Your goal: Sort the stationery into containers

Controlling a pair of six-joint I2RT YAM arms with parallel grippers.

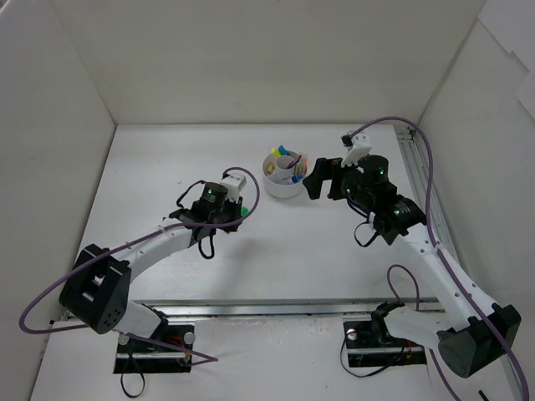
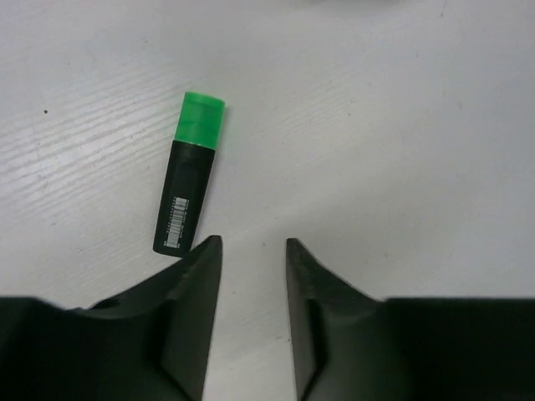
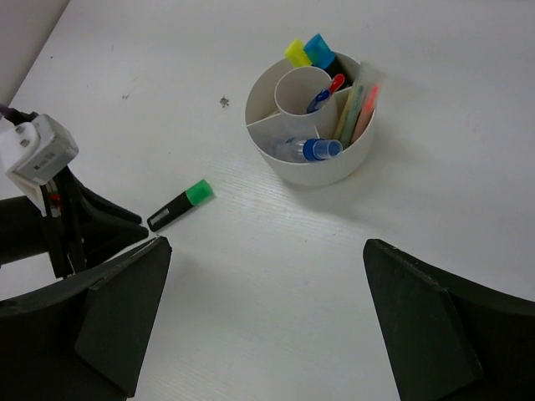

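A black marker with a green cap (image 2: 185, 180) lies flat on the table. In the right wrist view, this marker (image 3: 180, 205) is just beyond the left gripper's dark fingers; from the top, only its green end (image 1: 245, 211) clearly shows. My left gripper is part open, with bare table between its fingertips; the marker lies outside the gap, ahead of the left finger. The white round organizer (image 3: 322, 174) has compartments holding highlighters, a pen and other items. To its right, in the top view, my right gripper (image 1: 324, 185) stands wide open and empty.
Inside the organizer are a yellow highlighter (image 3: 297, 53), a blue-capped one (image 3: 318, 50), a red-and-blue pen (image 3: 324, 93) and a clear blue-ringed item (image 3: 309, 149). Open table (image 1: 292, 259) stretches across the front and middle.
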